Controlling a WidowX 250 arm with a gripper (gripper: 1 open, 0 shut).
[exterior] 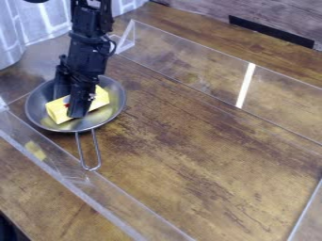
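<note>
A grey metal pan (105, 117) lies at the left of the table, its wire handle pointing toward the front. In it is a yellow block (59, 112), partly covered by the black gripper (75, 105) of the arm that reaches down from the top. The gripper is down at the block and appears shut on it, though its fingertips are hard to make out.
Clear plastic walls (179, 73) border the work area at the back, left and right. A pale curtain hangs at the back left. The wooden table (214, 151) is bare to the right of the pan.
</note>
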